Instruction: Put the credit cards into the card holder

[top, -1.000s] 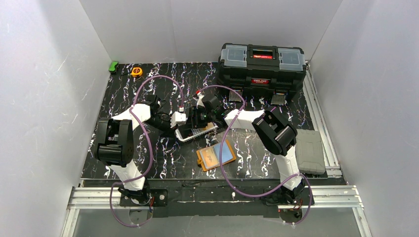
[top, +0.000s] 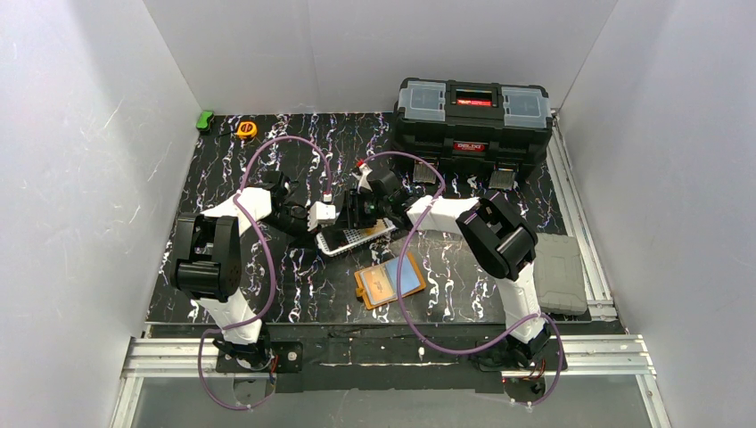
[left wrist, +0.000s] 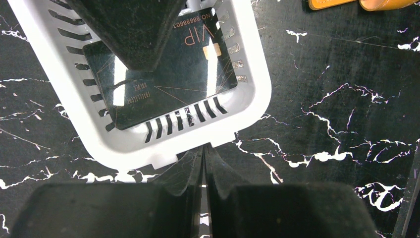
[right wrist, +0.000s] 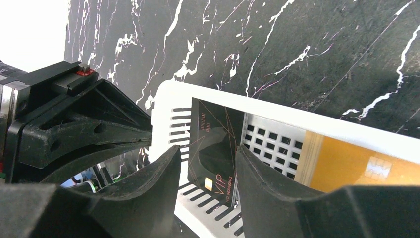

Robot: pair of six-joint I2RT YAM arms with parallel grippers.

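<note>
In the right wrist view a black VIP card (right wrist: 214,153) lies at one end of the white slotted basket (right wrist: 166,94), with an orange card (right wrist: 346,163) farther along. My right gripper is open above the black card, one fingertip to each side of its middle, holding nothing. The left gripper is shut, its tips at the basket's end wall; nothing shows between its fingers. In the left wrist view a dark finger of the right gripper covers part of the black card. The brown card holder (top: 414,265) lies open in front, bearing an orange and a bluish card.
A black toolbox (top: 472,134) stands at the back right and a grey case (top: 559,272) at the right edge. An orange tape measure (top: 247,130) and a green object (top: 205,120) sit at the back left. Clear table lies around the holder.
My right gripper has shifted slightly backward and to the right over the basket. The left arm and the card holder look unmoved.
</note>
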